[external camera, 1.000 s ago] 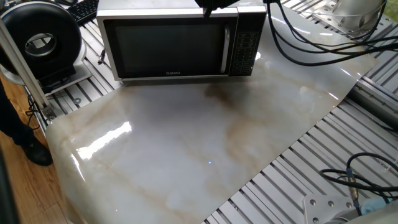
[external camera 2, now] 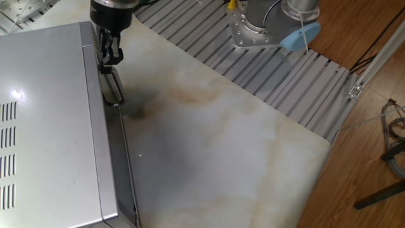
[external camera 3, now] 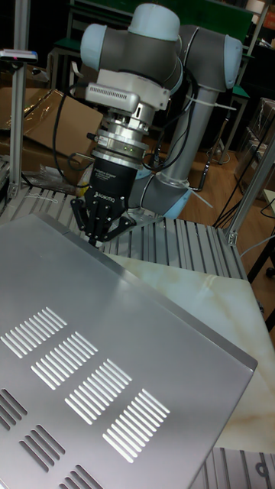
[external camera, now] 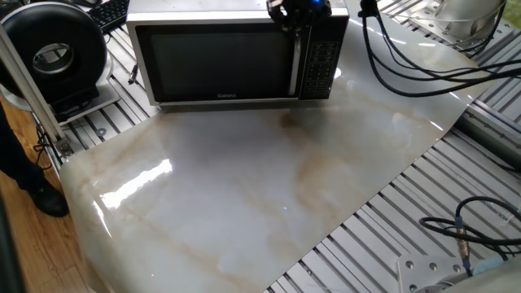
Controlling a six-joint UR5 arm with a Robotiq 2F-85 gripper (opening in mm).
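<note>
A silver and black microwave [external camera: 216, 65] stands on the marbled sheet with its door shut and a vertical silver handle [external camera: 295, 63] near the control panel. My black gripper [external camera: 299, 15] is at the upper edge of the front, close above the handle's top end. In the second exterior view, the gripper [external camera 2: 109, 63] points down just in front of the door side, by the handle [external camera 2: 118, 87]; contact between them is unclear. From behind, the gripper [external camera 3: 95, 236] shows beyond the microwave's top [external camera 3: 122, 326], which partly hides the fingertips. Whether its fingers are apart cannot be made out.
The marbled sheet [external camera: 220, 195] in front of the microwave is bare. Slatted metal table [external camera: 383, 220] borders it. Black cables [external camera: 407, 77] hang at the upper right of the first view. A round black device [external camera: 53, 57] stands left of the microwave.
In the first exterior view, my gripper has shifted right and slightly down along the microwave's upper edge, toward the handle. The hanging cables moved right with the arm. The microwave and its door have not moved.
</note>
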